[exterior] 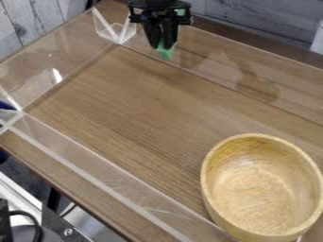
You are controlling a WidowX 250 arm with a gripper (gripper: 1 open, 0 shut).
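Note:
My dark gripper (161, 36) hangs at the top centre of the camera view, near the far edge of the wooden table (127, 123). It appears shut on a green object (165, 53), which shows just below and between its fingers; its exact shape is too small to tell.
A large pale round wooden bowl (258, 185) stands at the front right. Clear plastic strips or panels (32, 66) run along the left and across the table. A dark cable (25, 219) lies at the lower left. The middle of the table is otherwise clear.

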